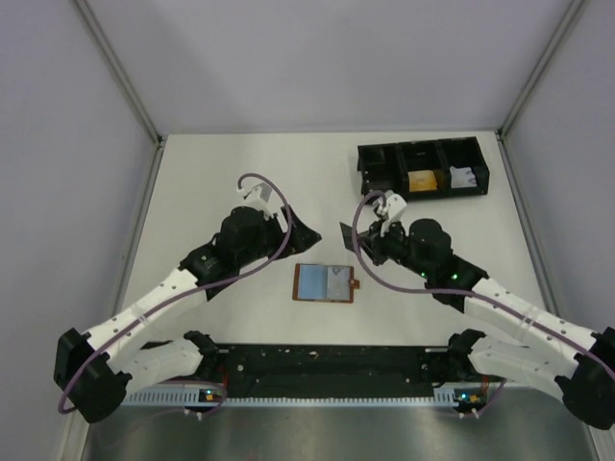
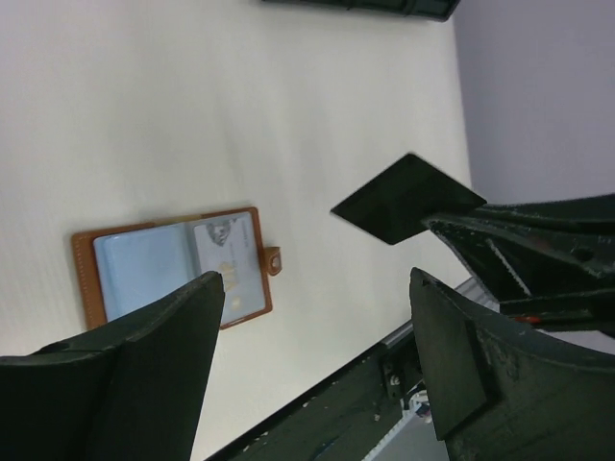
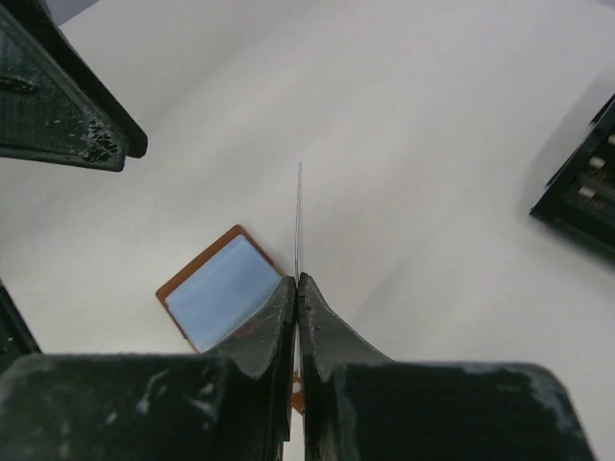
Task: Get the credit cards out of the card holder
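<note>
The brown card holder (image 1: 324, 283) lies spread on the table, a blue card (image 1: 311, 281) in its left half and a whitish card (image 2: 229, 264) in its right half. Above the table, clear of the holder, my right gripper is shut on a thin black card, which appears edge-on as a fine line in the right wrist view. Up and left of the holder is my left gripper (image 1: 318, 235), its fingers (image 2: 159, 370) apart and nothing between them.
A black compartment box (image 1: 423, 170) stands at the back right, with a yellow item (image 1: 422, 181) and a white item (image 1: 462, 177) inside. Open white table surrounds the holder on most sides.
</note>
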